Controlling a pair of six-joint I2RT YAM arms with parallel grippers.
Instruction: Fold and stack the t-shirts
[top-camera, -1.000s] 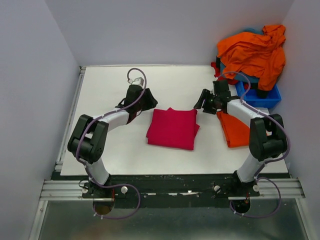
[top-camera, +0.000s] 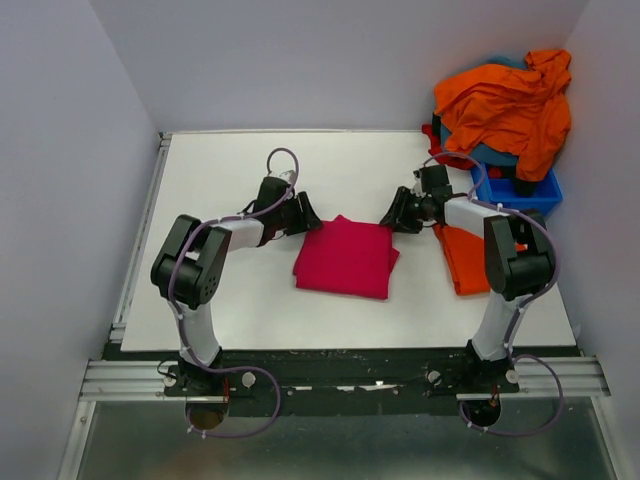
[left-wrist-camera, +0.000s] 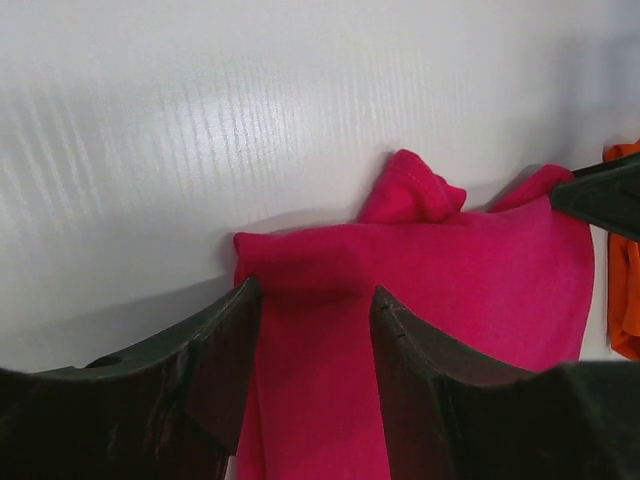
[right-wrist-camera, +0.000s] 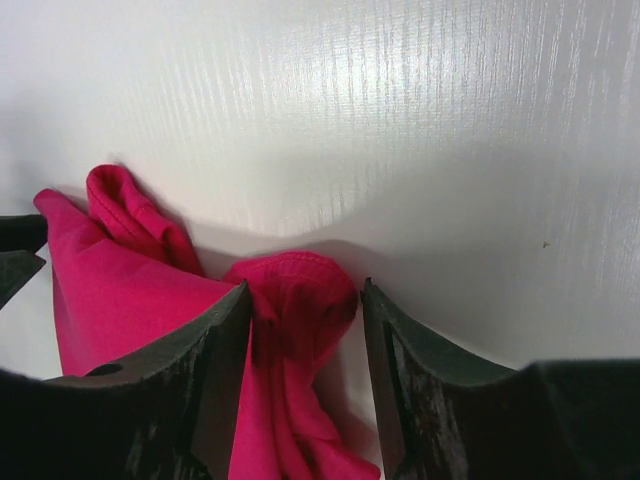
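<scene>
A crimson t-shirt (top-camera: 345, 262), folded into a rough rectangle, lies in the middle of the white table. My left gripper (top-camera: 311, 223) is down at its far left corner; in the left wrist view that gripper stands open, with the shirt's edge between its fingers. At the far right corner is my right gripper (top-camera: 388, 226). Its fingers (right-wrist-camera: 232, 325) in the right wrist view are part open, around a raised fold of the shirt (right-wrist-camera: 300, 285). A small flap of cloth (left-wrist-camera: 405, 190) sticks out from the far edge.
An orange folded shirt (top-camera: 468, 262) rests to the right, partly under my right arm. Behind it stands a blue bin (top-camera: 545, 196) heaped with orange and teal clothes (top-camera: 500, 105). The table's left side is bare.
Both grippers have come in from the sides and down onto the crimson shirt's far corners. The shirt itself has hardly moved.
</scene>
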